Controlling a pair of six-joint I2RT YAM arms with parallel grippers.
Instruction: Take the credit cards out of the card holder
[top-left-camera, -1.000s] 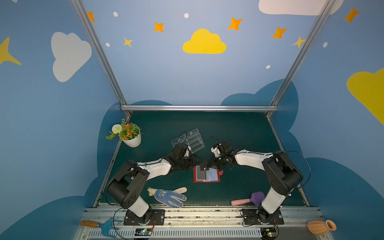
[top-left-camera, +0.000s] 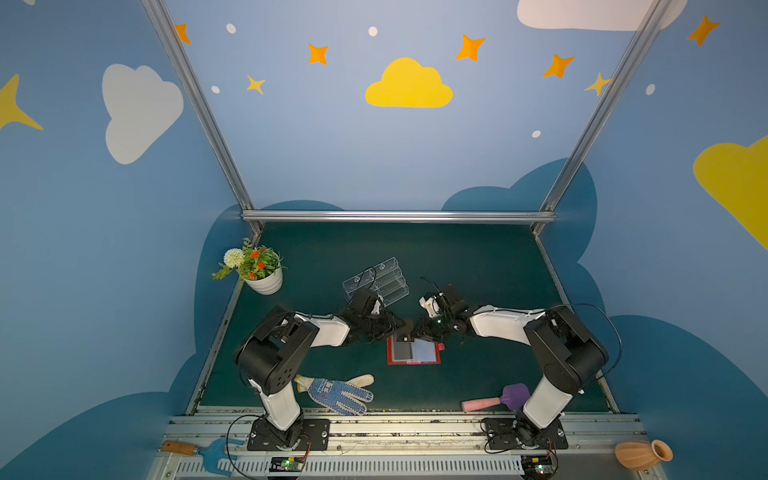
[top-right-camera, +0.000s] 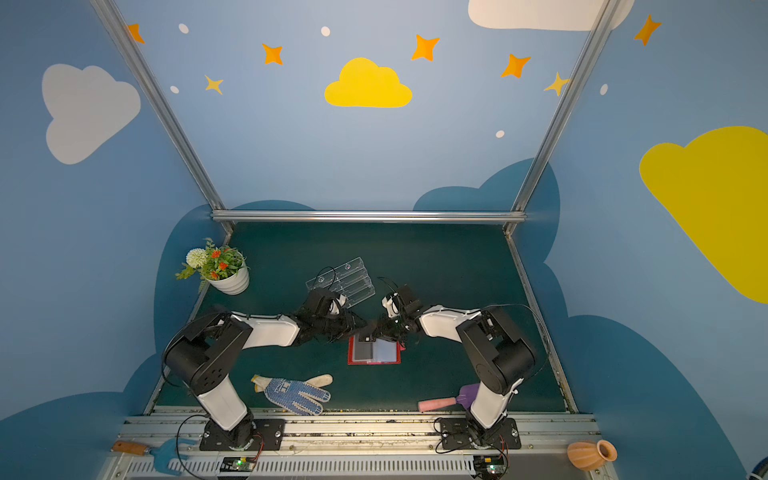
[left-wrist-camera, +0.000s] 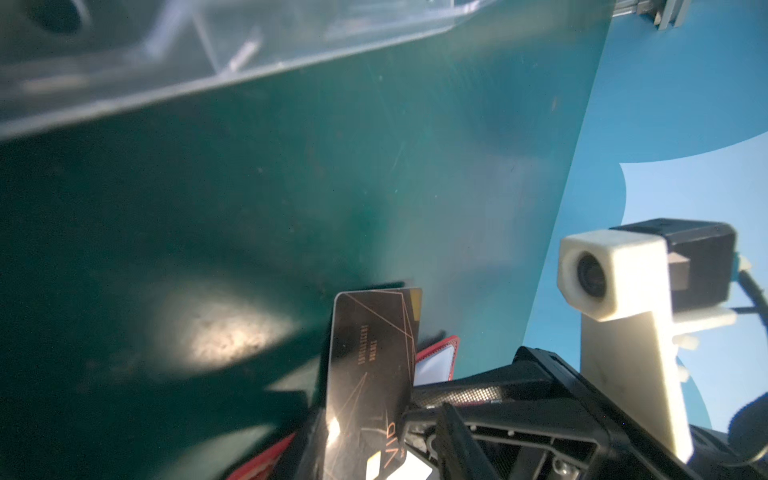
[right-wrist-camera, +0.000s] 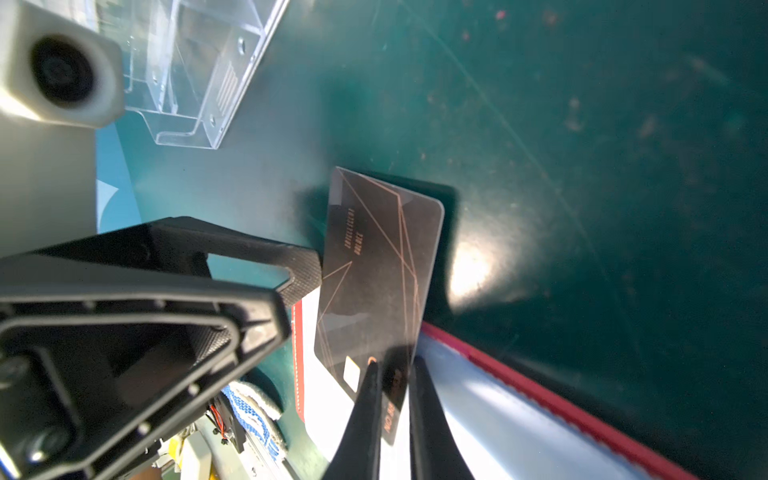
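Note:
The open red card holder (top-left-camera: 413, 352) lies mid-table with pale sleeves. A black credit card (right-wrist-camera: 376, 272) with copper lines is held above it, over its back part. My right gripper is shut at the card's lower end, its fingertips on the card. My left gripper is at the card from the other side, its fingers part apart around the card's lower part; whether they touch it I cannot tell. The two grippers nearly meet above the holder.
A clear compartment tray (top-left-camera: 376, 280) lies behind the grippers. A flowerpot (top-left-camera: 264, 276) stands back left, a glove (top-left-camera: 336, 393) front left, and a purple-pink trowel (top-left-camera: 512, 397) front right. The back right is clear.
My left arm has shifted forward and to the right, toward the card holder. The card appears slightly moved to the left. My right arm is almost unchanged.

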